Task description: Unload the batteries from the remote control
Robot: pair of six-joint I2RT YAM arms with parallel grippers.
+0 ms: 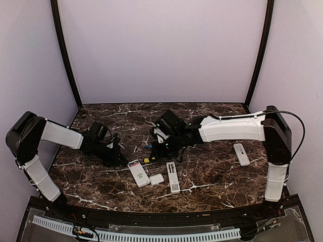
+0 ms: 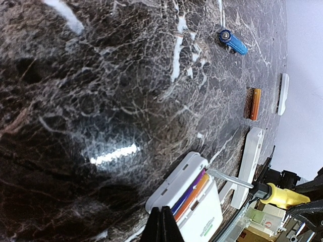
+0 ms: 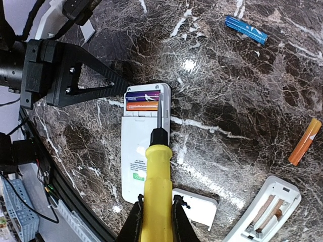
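The white remote control [image 1: 139,174] lies with its battery compartment open; a purple battery [image 3: 143,96] and an orange battery [image 3: 142,106] sit inside it. My right gripper is shut on a yellow-handled screwdriver [image 3: 158,171]. In the right wrist view its metal tip overlaps the compartment's side edge by the battery ends; whether it touches cannot be told. My left gripper is shut at the remote's end, with nothing visible between its fingers. On the table beyond lie a loose blue battery [image 3: 246,30] and a loose orange battery [image 3: 305,141].
A small white cover [image 3: 196,206] lies beside the remote. Farther right is a long white remote [image 1: 173,177] with an empty compartment, and another white remote [image 1: 241,154] near the right wall. The back of the table is clear.
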